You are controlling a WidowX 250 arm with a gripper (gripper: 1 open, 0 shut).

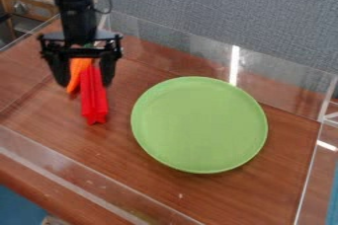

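Observation:
My black gripper (pixel 82 63) is open above the left side of the wooden table, its fingers either side of an orange carrot (pixel 77 79), which it partly hides. A red elongated object (pixel 94 99) lies just right of the carrot. A round green plate (pixel 199 125) takes up the middle-right of the table. Whether the fingers touch the carrot I cannot tell.
Low clear walls (pixel 275 89) edge the table (pixel 119 175) at the back and sides. A wooden cabinet at the back left is partly in view. The table's front is clear.

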